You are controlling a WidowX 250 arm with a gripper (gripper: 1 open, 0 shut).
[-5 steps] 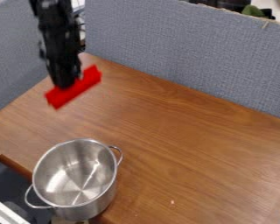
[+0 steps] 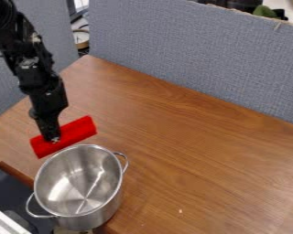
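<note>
A red block (image 2: 77, 132), long and flat, is at the left of the wooden table, just behind a steel pot (image 2: 77, 186) with two handles. The black gripper (image 2: 51, 132) reaches down from the upper left onto the block's left part; whether its fingers are closed on it is hard to see.
The wooden table (image 2: 186, 137) is clear in the middle and right. Grey padded panels (image 2: 198, 50) stand along the back and left. The pot sits at the near left edge, beside a white object in the bottom corner.
The gripper and red block have moved down and toward the front left, from higher near the back to just behind the pot. The pot has not moved.
</note>
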